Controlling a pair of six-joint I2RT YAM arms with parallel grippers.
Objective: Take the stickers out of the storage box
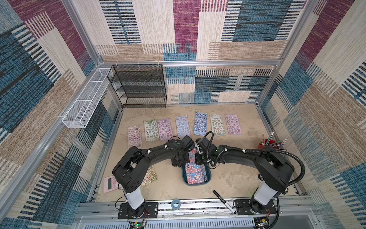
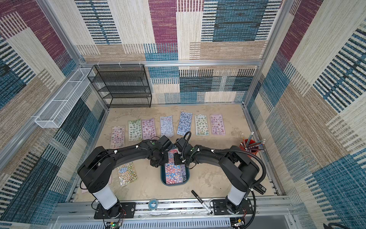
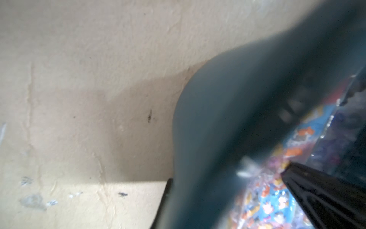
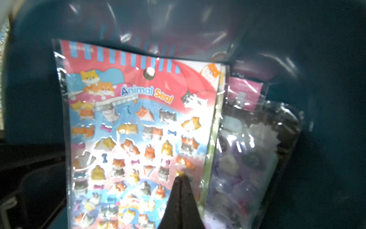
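A teal storage box (image 1: 208,179) holds sticker sheets; on top lies an "Animal Seal" sheet (image 4: 133,148) with orange animals, beside a purple sheet (image 4: 240,171) in clear wrapping. My left gripper straddles the box's blurred wall, one finger outside, the other inside over the stickers; whether anything is pinched is unclear. My right gripper is over the Animal Seal sheet, fingertips together, nothing visible between them.
Several sticker sheets (image 1: 200,122) lie in a row at the back. A speckled sheet (image 2: 127,173) lies left of the box, a red pen holder (image 2: 247,148) at the right, a marker (image 1: 223,200) at the front.
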